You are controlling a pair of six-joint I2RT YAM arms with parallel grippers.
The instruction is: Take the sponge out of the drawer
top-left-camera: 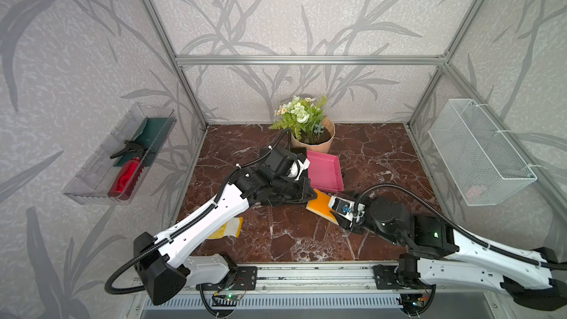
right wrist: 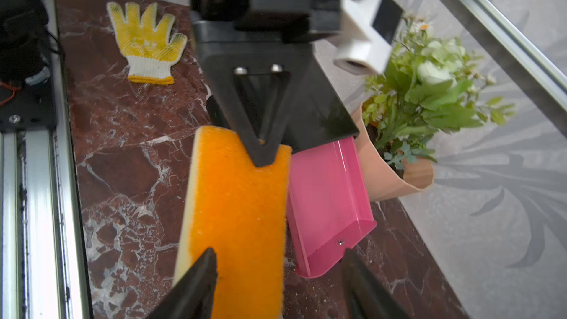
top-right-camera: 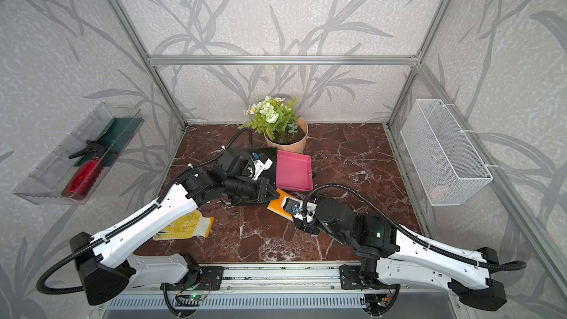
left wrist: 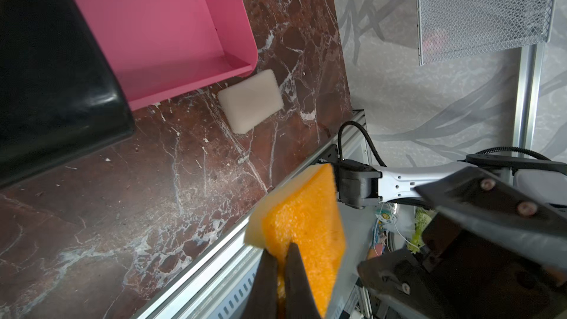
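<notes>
An orange sponge (right wrist: 242, 218) with a pale underside is held above the table. My left gripper is shut on it, its fingers close together in the left wrist view. From the right wrist view, a left finger (right wrist: 262, 150) presses against the sponge's upper end. My right gripper stands open around the lower end, fingers (right wrist: 203, 280) spread wide. The pink drawer (left wrist: 153, 17) is pulled out from its black housing (left wrist: 53, 88), its visible floor bare. In the top left view, the sponge (top-left-camera: 320, 203) hangs between both arms, in front of the drawer.
A pale block (left wrist: 251, 100) lies on the marble table near the drawer's front corner. The yellow glove (right wrist: 144, 44) rests at front left. Behind the drawer stands a flower pot (top-left-camera: 322, 138). A wire basket (top-left-camera: 481, 153) hangs on the right wall.
</notes>
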